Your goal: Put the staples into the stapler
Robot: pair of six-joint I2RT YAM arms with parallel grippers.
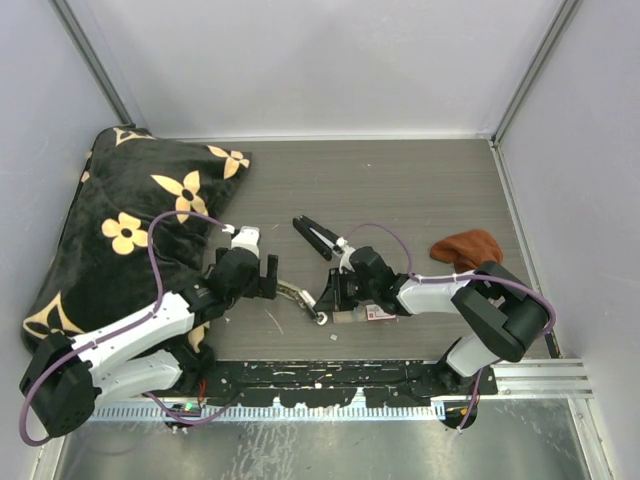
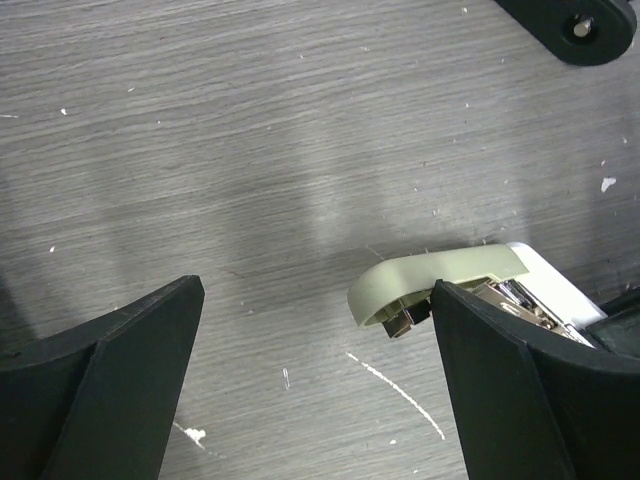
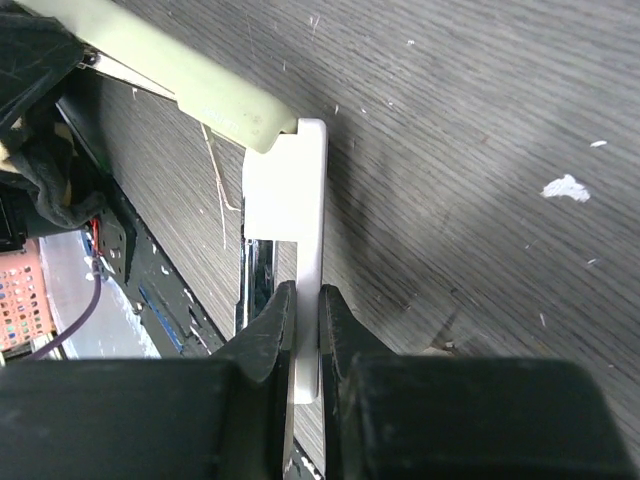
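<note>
The pale green and white stapler (image 1: pixel 291 291) lies near the middle front of the table, its metal parts showing. In the right wrist view, its white part (image 3: pixel 311 200) runs between the fingertips of my right gripper, which are close together on both sides of it. My left gripper is open, and bare table shows between its fingers. One of those fingers partly covers the stapler's green end (image 2: pixel 430 268) in the left wrist view. I cannot make out any loose staples.
A black two-bar object (image 1: pixel 318 236) lies behind the stapler. Partly under the right arm is a small red and white box (image 1: pixel 379 312). A brown cloth (image 1: pixel 467 249) sits at the right, and a dark flowered cushion (image 1: pixel 125 230) fills the left. The table's back is clear.
</note>
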